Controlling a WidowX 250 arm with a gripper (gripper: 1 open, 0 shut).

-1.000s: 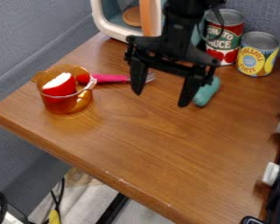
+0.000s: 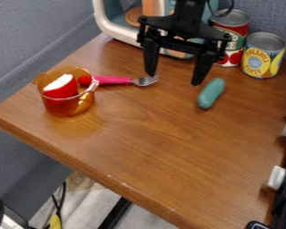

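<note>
My black gripper [image 2: 174, 68] is open above the back middle of the wooden table [image 2: 157, 152], its two fingers wide apart with nothing seen between them. A pink fork [image 2: 119, 80] lies just left of it, a green cylindrical object [image 2: 211, 93] to its lower right. An amber cup [image 2: 65, 100] holding red and white items stands at the left.
Two cans, a red one [image 2: 225, 55] and a yellow one [image 2: 261, 60], stand at the back right. A pale container [image 2: 113, 18] sits at the back. Black fixtures with white knobs [image 2: 281, 179] line the right edge. The front middle is clear.
My gripper has moved back, up in the view and slightly to the right, away from over the table's middle. The other things have not visibly moved.
</note>
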